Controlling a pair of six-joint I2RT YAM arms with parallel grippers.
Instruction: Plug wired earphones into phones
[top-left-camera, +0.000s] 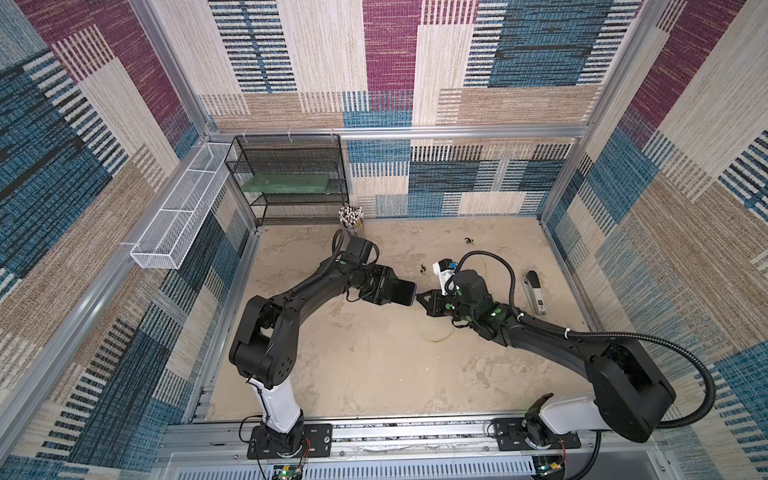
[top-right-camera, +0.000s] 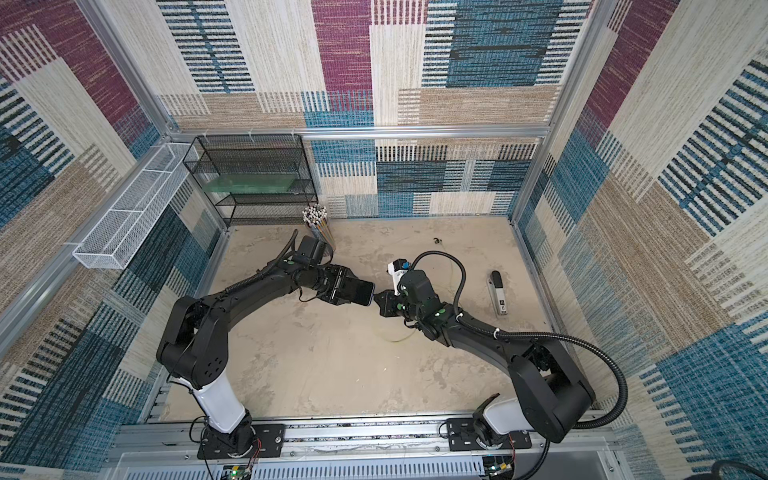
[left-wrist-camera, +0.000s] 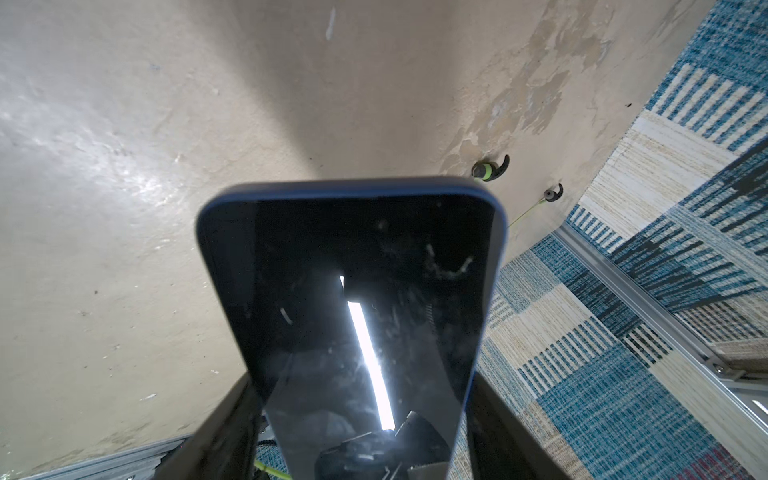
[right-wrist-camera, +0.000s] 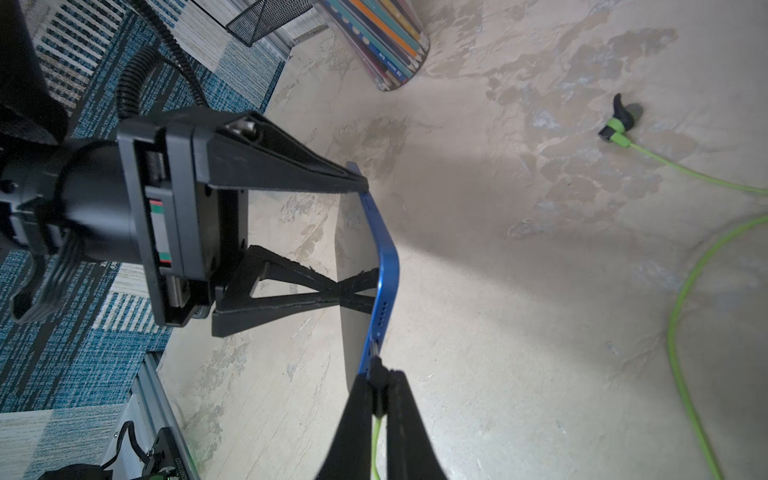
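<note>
My left gripper (top-left-camera: 381, 285) is shut on a blue-edged phone (left-wrist-camera: 376, 320), gripping it by its two long sides with the dark screen facing the left wrist camera. In the right wrist view the phone's bottom edge (right-wrist-camera: 386, 296) faces my right gripper. That gripper is shut on the black earphone plug (right-wrist-camera: 377, 374), from which a green cable trails. The plug's metal tip is at the phone's lower edge; whether it sits inside the port cannot be told. Two green-and-black earbuds rest on the table, with green cable (right-wrist-camera: 678, 320) looping nearby.
A cup of pencils (top-left-camera: 351, 220) stands by the black wire rack (top-left-camera: 288, 180) at the back left. A stapler (top-left-camera: 534, 293) lies at the right. The front middle of the table (top-left-camera: 368, 360) is mostly clear.
</note>
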